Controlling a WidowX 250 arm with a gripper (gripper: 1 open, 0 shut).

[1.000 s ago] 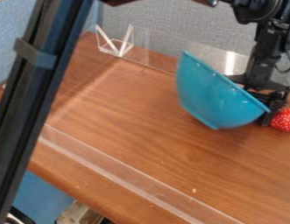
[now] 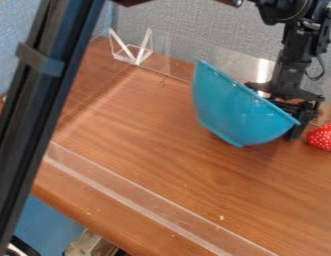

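A turquoise bowl (image 2: 239,108) is tilted steeply on its side over the right half of the wooden table (image 2: 154,180). My black gripper (image 2: 288,108) is at the bowl's right rim, low behind it; the bowl hides part of the fingers, so whether they are shut on the rim does not show clearly. A red, white-speckled object (image 2: 323,137) lies on the table just right of the gripper, at the frame's edge.
A clear plastic piece with white edges (image 2: 129,50) stands at the back left. Clear strips edge the table, and a dark, slanting part of a robot arm crosses the left of the view. The table's middle and front are clear.
Over the last second the bowl and gripper have moved slightly to the left, uncovering more of the red object.
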